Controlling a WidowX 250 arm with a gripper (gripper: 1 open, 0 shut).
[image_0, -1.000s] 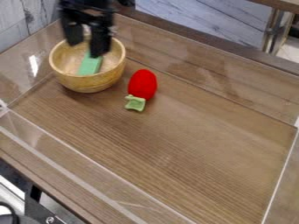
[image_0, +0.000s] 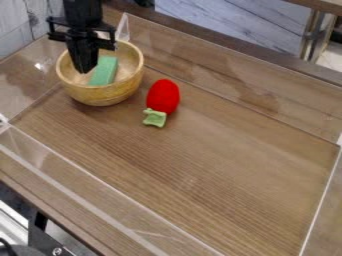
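My gripper (image_0: 80, 41) is at the upper left of the camera view, dark and small, at the back rim of a yellow bowl (image_0: 100, 94). Inside the bowl lies a light green object (image_0: 102, 72). The fingers are too small to show clearly whether anything is between them. Right of the bowl lie a red oval object (image_0: 164, 95) and a small light green piece (image_0: 155, 117) just below it.
The wooden table (image_0: 214, 180) is clear across the middle, front and right. A light edge or shelf runs along the upper right behind it.
The arm has shifted slightly back and left, staying at the bowl in the upper left of the view, and appears about the same size. The bowl and objects look unmoved.
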